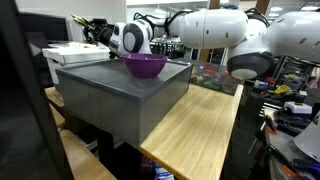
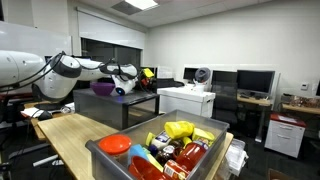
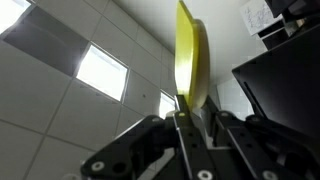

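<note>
A long yellow object [image 3: 186,55] with an orange-brown face stands up from between the black fingers of my gripper in the wrist view. The fingers are shut on it. Exterior view 2 shows the yellow object [image 2: 148,73] at the far end of the outstretched arm, beside the dark gripper [image 2: 140,76]. In exterior view 1 the gripper [image 1: 92,30] reaches up beyond the back left of the grey box; its fingertips are too small to make out well. What the object is cannot be told.
The arm passes over a grey box [image 1: 105,95] carrying a purple bowl [image 1: 145,66]. The wooden table [image 1: 190,140] is bare in front. In exterior view 2, a grey bin [image 2: 110,160] of mixed items fills the foreground; a white cabinet [image 2: 185,103] stands behind.
</note>
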